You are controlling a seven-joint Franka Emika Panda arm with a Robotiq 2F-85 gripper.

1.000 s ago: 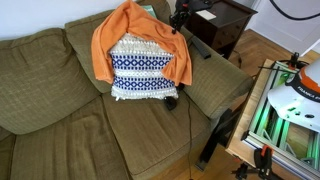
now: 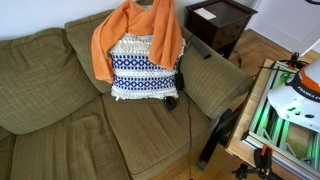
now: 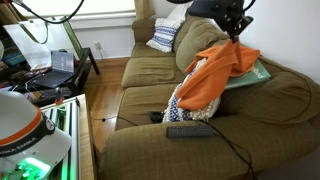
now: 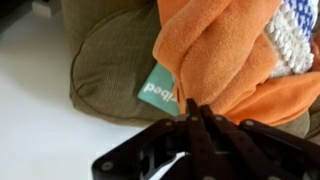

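Note:
An orange cloth [image 2: 165, 30] is draped over a blue-and-white patterned pillow [image 2: 142, 68] at the sofa's corner. In exterior view 2 the cloth [image 3: 212, 75] rises to a peak at my gripper [image 3: 236, 38], which points down above the sofa back. The wrist view has the closed fingertips of my gripper at the cloth's edge, with orange fabric [image 4: 225, 50] gathered against them. My gripper is out of sight in exterior view 1. The pillow's fringe [image 4: 285, 50] shows at the upper right of the wrist view.
A teal box [image 4: 160, 90] lies on the sofa back beside the cloth. On the armrest is a dark remote-like object [image 3: 190, 131], with a cable nearby. The seat cushions [image 2: 145, 130] are mostly clear. A dark side table [image 2: 218, 22] stands behind the armrest.
My gripper has moved out of exterior view 1, up from the cloth's right side. The cloth's upper part is now lifted towards the top edge, and its right side hangs differently.

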